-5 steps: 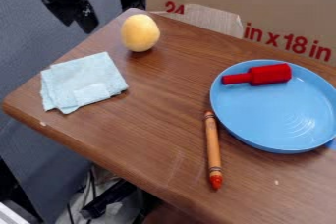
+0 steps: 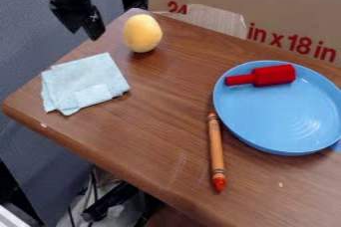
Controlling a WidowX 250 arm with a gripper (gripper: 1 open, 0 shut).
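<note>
My black gripper hangs at the top left, above and beyond the table's back-left edge, left of a yellow egg-shaped object; whether it is open or shut is unclear. A light blue folded cloth lies on the left of the table. A red bottle-like object rests on a blue plate at the right. An orange crayon with a red tip lies beside the plate.
A cardboard box stands behind the wooden table. The table's middle is clear. Its left edge drops away to the floor.
My gripper has shifted slightly at the top left over the last second. The objects on the table have not moved.
</note>
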